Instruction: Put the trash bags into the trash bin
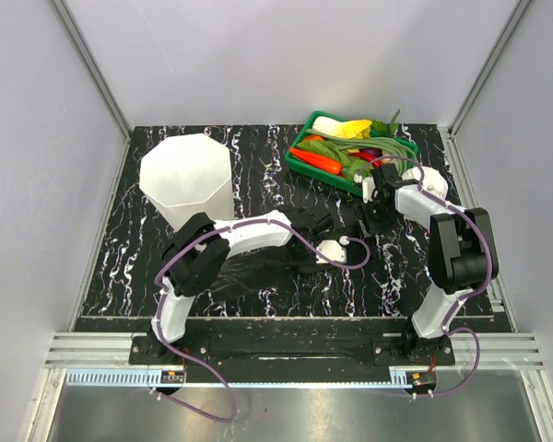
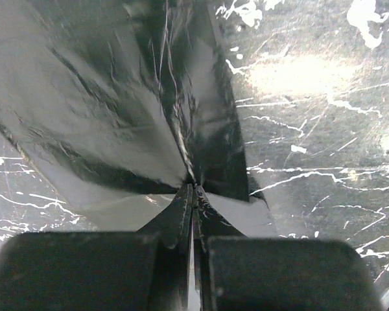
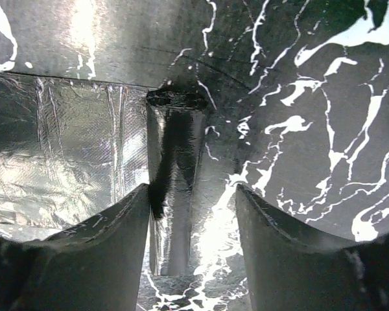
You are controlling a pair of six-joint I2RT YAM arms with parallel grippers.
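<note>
Black trash bags lie on the marble table beneath my left arm. In the left wrist view, my left gripper is shut, its tips on the creased black plastic; whether it pinches any is unclear. In the right wrist view, my right gripper is part open over a rolled black bag at the end of a flat black sheet; the left finger touches or overlaps the roll, the right stands clear. The white bin stands at the left of the table.
A green basket of vegetables sits at the back right, with a white bundle beside my right arm. The table between bin and basket is clear.
</note>
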